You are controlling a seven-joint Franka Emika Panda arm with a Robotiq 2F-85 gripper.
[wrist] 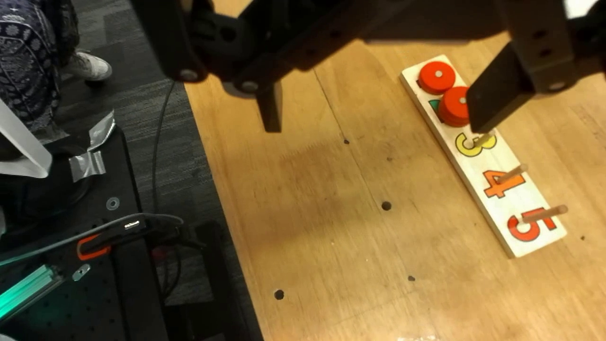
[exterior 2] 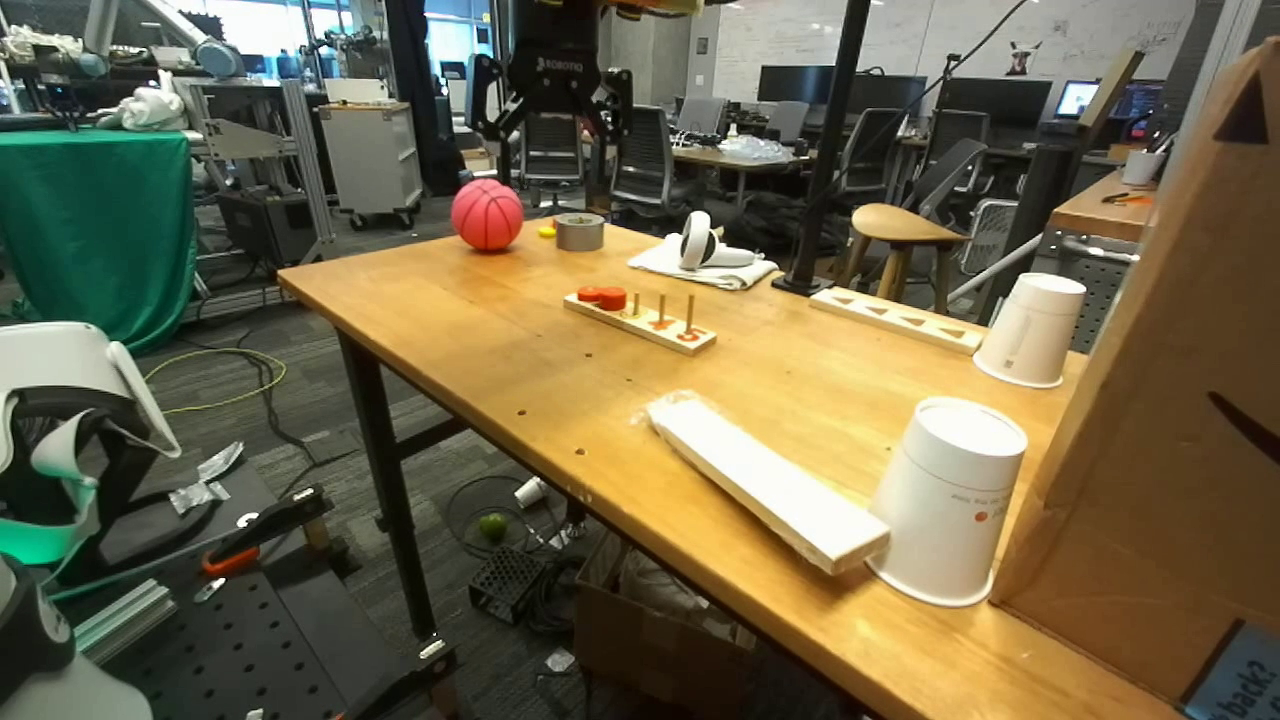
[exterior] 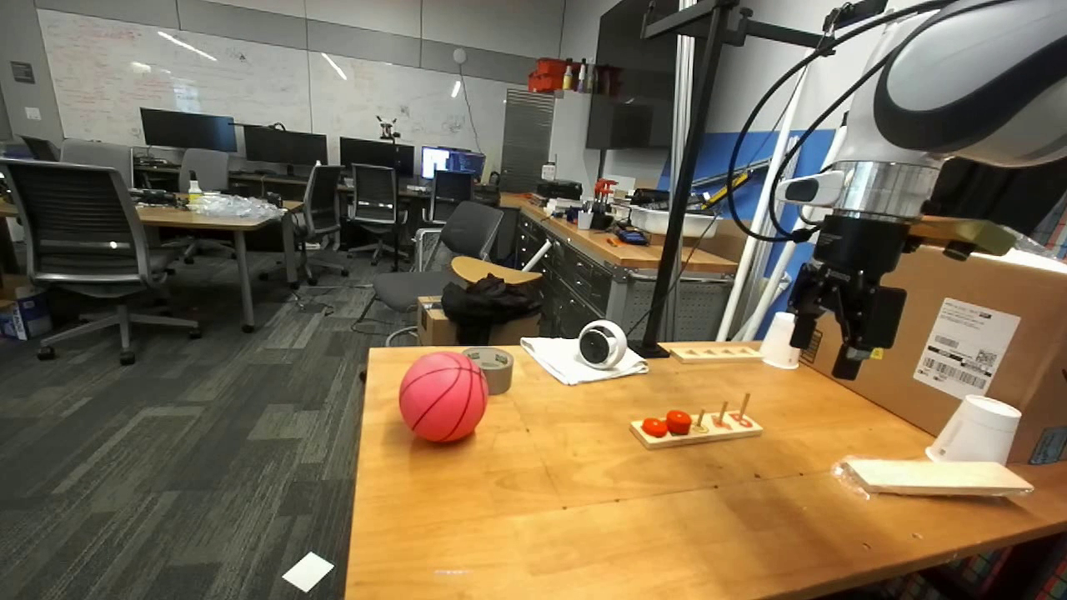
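Observation:
A wooden counting board (wrist: 483,170) with pegs and painted numerals lies on the table. One red disc sits on its peg at one end, and more red discs (wrist: 454,107) are on the neighbouring peg, by a green numeral mostly covered. The pegs at 3, 4 and 5 stand bare. Above the table hangs my gripper (exterior 2: 554,134), open, with bare wood showing between its fingertips in the wrist view. One finger (wrist: 500,91) overlaps the board's edge and part of a red disc in that view, but the exterior views place the gripper well above the board.
Behind the board are a pink ball (exterior: 444,397), a tape roll (exterior: 492,369) and a white device (exterior: 602,346) on a cloth. A wrapped wooden plank (exterior 2: 768,480), white cups (exterior 2: 954,498) and a large cardboard box (exterior 2: 1152,480) occupy the other end. The table's front middle is clear.

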